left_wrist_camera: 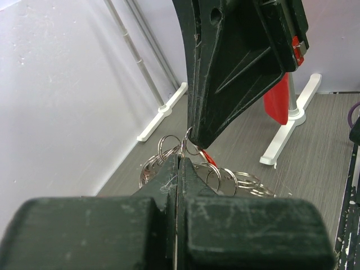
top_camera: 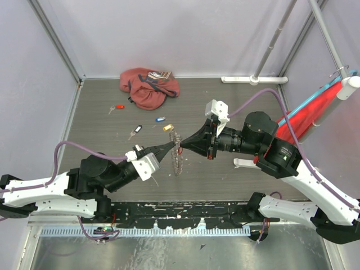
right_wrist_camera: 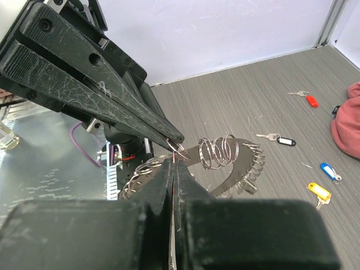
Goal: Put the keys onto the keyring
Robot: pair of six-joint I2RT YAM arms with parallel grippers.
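The keyring (right_wrist_camera: 239,169), a large metal loop strung with several small wire rings, hangs between my two grippers. My left gripper (top_camera: 173,144) is shut, and in the right wrist view one of its small wire rings (right_wrist_camera: 178,149) sits at those fingertips. Facing it almost tip to tip, my right gripper (top_camera: 181,144) is shut on a small red piece (left_wrist_camera: 209,158), which pokes out under its tip in the left wrist view. Whether a key hangs from that red piece is hidden. Loose keys lie on the table with red (right_wrist_camera: 312,101), black (right_wrist_camera: 286,142), blue (right_wrist_camera: 327,170) and yellow (right_wrist_camera: 319,191) tags.
A dark red cloth bag (top_camera: 149,90) lies at the back of the table. White pole feet (top_camera: 254,80) stand at the back right, with a red cloth (top_camera: 304,112) on the right side. The grey tabletop (top_camera: 101,152) has loose keys on it at the left.
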